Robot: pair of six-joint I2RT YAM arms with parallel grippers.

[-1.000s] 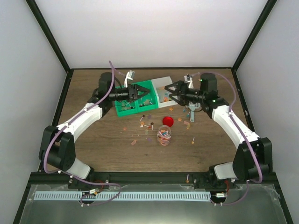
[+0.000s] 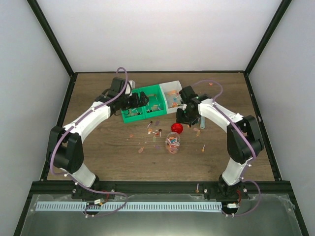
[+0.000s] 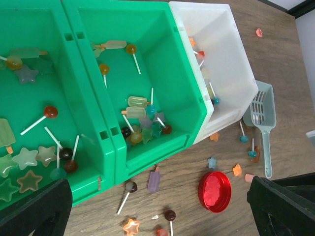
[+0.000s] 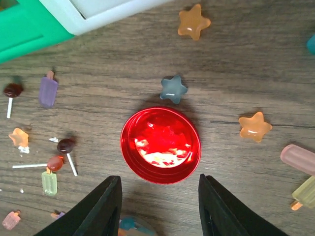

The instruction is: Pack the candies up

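A round red lid (image 4: 161, 145) lies on the table, shiny, just in front of the boxes. Over it hovers my right gripper, its fingers apart and nothing between them. The clear jar (image 2: 172, 143) holding mixed candies stands close to the lid on the near side. Two green boxes (image 3: 106, 142) and a white box (image 3: 248, 98) sit side by side with candies inside. Above the green boxes my left gripper is open and empty. Loose candies lie around the lid, among them a blue star (image 4: 173, 89) and an orange star (image 4: 254, 126).
A grey-green slotted scoop (image 3: 262, 110) lies right of the white box. Scattered lollipops and candies, such as a purple popsicle (image 4: 48, 91), lie left of the lid. The table's front left and front right are mostly clear.
My right gripper has lowered over the red lid. My left arm shifted only slightly, staying above the green boxes.
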